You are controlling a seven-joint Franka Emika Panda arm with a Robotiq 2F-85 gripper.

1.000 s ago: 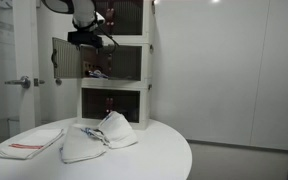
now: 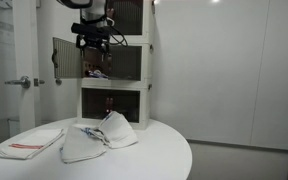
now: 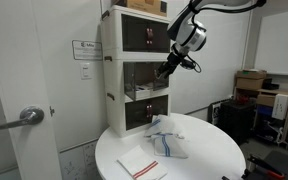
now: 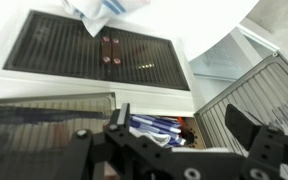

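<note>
My gripper [image 2: 93, 42] hangs high in front of the cabinet's middle section, its fingers apart with no object visible between them. Seen from the wrist, the open gripper points at the opened compartment [image 4: 169, 129], where blue-and-white cloth-like items lie. That compartment's door [image 2: 68, 60] is swung outward on the left, and its slatted panel [image 4: 254, 95] shows at the right of the wrist view. The other middle door [image 4: 44, 130] looks closed. On the white table lie a white towel with a red stripe [image 3: 142, 164] and crumpled white towels with blue stripes [image 3: 168, 145].
The white cabinet [image 3: 115, 85] stands at the back of the round table [image 3: 209, 155], with closed doors [image 2: 111, 103] on its lowest section. The table's right side is bare. A shelf with boxes [image 3: 259, 100] stands farther off at the right.
The gripper moved right in exterior view 1, across the front of the cabinet. The towels and the opened door look unmoved.
</note>
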